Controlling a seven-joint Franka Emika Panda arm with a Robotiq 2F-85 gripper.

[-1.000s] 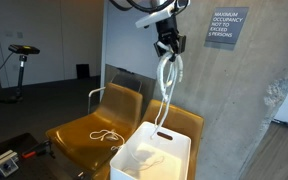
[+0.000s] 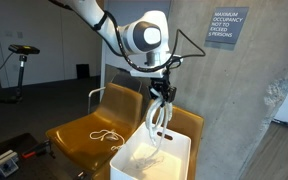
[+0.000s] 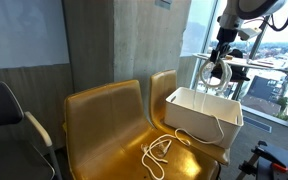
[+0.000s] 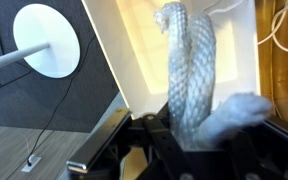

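A coil of white rope point(image 2: 159, 117) hangs from my gripper point(image 2: 162, 92), which is shut on it above the white box point(image 2: 121, 164). In the second exterior view the rope's loop point(image 3: 207, 79) dangles over the box point(image 3: 189, 103), and a strand trails across its front wall. Close up in the wrist view, the thick rope point(image 4: 190, 70) covers much of the gripper and hides the fingertips. Behind it the inside of the box shows. A second bundle of white cord point(image 3: 158, 151) lies on a tan chair seat.
Tan chairs point(image 2: 115, 106) stand in a row beside the box, with a concrete wall point(image 2: 219, 100) behind. A round white stand base point(image 4: 46, 40) rests on the dark floor in the wrist view.
My gripper has come down toward the box with the rope still held. The hanging loop is now lower, its bottom end at the box opening. The cord on the chair has not moved.
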